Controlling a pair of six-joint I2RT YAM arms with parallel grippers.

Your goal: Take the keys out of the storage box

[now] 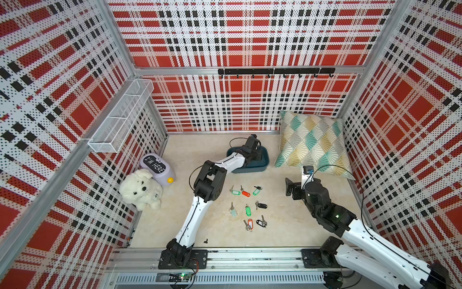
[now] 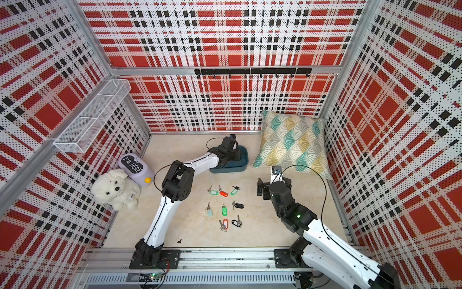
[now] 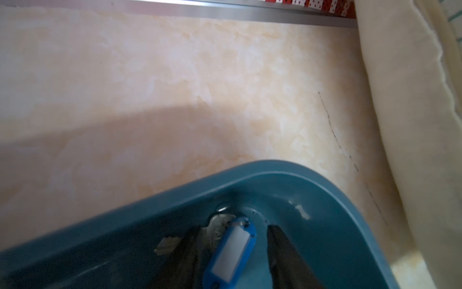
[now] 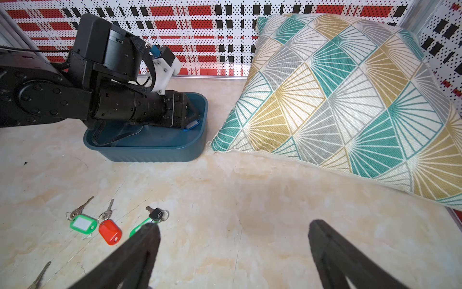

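The dark teal storage box [image 1: 258, 167] stands at the back of the table, with my left gripper reaching down into its right end. A key with a blue, white-labelled tag [image 3: 231, 255] lies in that end, and the left fingers, open and blurred, stand on either side of it. The blue tag [image 4: 191, 125] also shows from the right wrist, close to the left fingertips. The metal key [image 3: 216, 226] is partly visible beside the tag. Over the table's right half, my right gripper is open with nothing between its fingers.
Several tagged keys lie on the table in front of the box, among them a red-tagged key [image 1: 245, 193]. A patterned pillow [image 1: 315, 139] leans right of the box. A plush dog [image 1: 140, 188] and a lilac sign [image 1: 157, 168] sit at left.
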